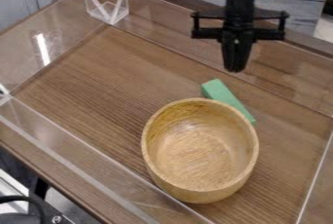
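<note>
A green rectangular block (227, 99) lies on the wooden surface just behind a large light-wood bowl (200, 150). The black gripper (237, 41) is raised above and behind the block, with a clear gap to it. I cannot make out anything held between its fingers, and how far they are open is unclear.
A small clear wire-like rack (107, 4) stands at the back left. The table's left and centre (78, 72) are bare wood. Dark cables show at the lower left edge.
</note>
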